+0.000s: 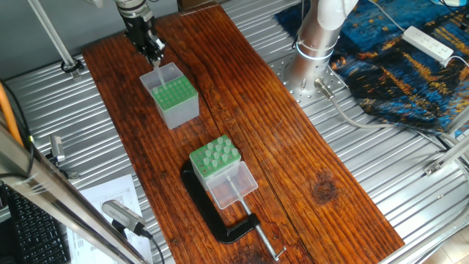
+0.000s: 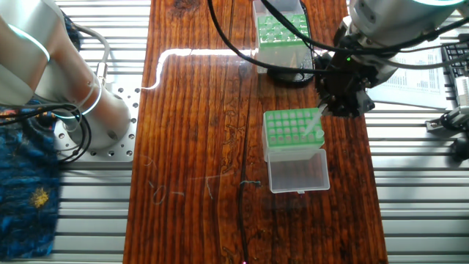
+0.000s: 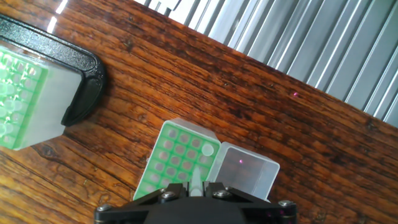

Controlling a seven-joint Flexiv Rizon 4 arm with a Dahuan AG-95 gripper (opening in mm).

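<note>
My gripper (image 1: 157, 61) is shut on a clear pipette tip (image 2: 314, 122), which slants down from the fingers with its narrow end over the green-topped rack. In the wrist view the tip (image 3: 196, 179) juts out between the fingertips, overlapping the rack's grid. This rack (image 1: 176, 93) is a frosted box with its clear lid (image 2: 299, 173) folded open; one pale round tip head (image 3: 208, 149) sits in a corner hole, and the other holes look empty. Whether the held tip touches the grid cannot be told. A second green rack (image 1: 215, 155) bears several tips.
A black clamp (image 1: 213, 213) wraps the second rack, its screw rod (image 1: 264, 238) reaching toward the table's front. Dark cables (image 2: 242, 53) cross the second exterior view. Bare wood (image 1: 293, 154) lies open right of both racks.
</note>
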